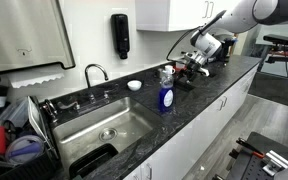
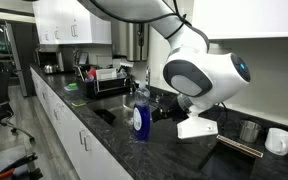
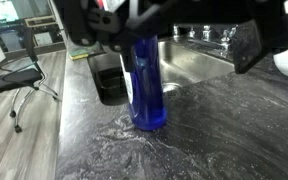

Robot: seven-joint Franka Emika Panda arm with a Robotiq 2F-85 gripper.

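Observation:
A blue bottle [image 1: 166, 98] stands upright on the dark countertop [image 1: 149, 143], near the front edge and to the right of the sink. In the wrist view the bottle [image 3: 149, 95] rises between and beyond the dark parts of my gripper, its upper part hidden behind them. My gripper is open, with nothing held. Exterior view 2 shows the white arm [image 2: 199, 75] reaching low over the counter, its gripper [image 2: 162, 112] close to the right side of the bottle [image 2: 141, 120]. Whether they touch cannot be told.
The sink [image 1: 104, 132] lies left of the bottle, with a faucet [image 1: 96, 72] behind it. A white bowl [image 1: 134, 85] sits near the wall. Metal and white cups [image 2: 249, 132] and a dark tray [image 2: 229, 162] stand beside the arm. Upper cabinets [image 2: 259, 17] hang overhead.

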